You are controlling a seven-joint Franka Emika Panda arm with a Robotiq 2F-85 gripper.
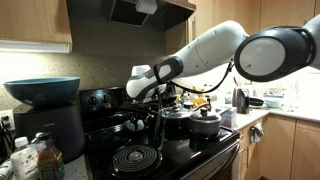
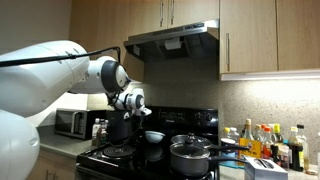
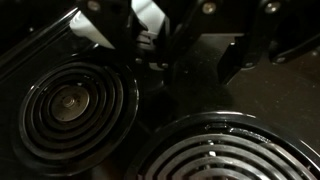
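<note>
A white bowl (image 2: 153,136) is over the back of the black stove, by my gripper (image 2: 139,122). In the first exterior view, only a small pale part of the bowl (image 1: 139,124) shows beside the dark fingers. The wrist view has a white piece of the bowl (image 3: 92,27) at the upper left, partly covered by the fingers (image 3: 150,42). My gripper appears shut on the bowl, though the exact contact is hidden. Beneath it are a coil burner (image 3: 70,103) and a larger burner (image 3: 215,165), both bare.
On the stove's right stand a lidded pot (image 1: 205,122) and another pot (image 2: 190,158). A large blue bowl (image 1: 43,91) tops a dark appliance at left. Bottles (image 1: 48,158) crowd the left counter. The range hood (image 2: 172,45) hangs above.
</note>
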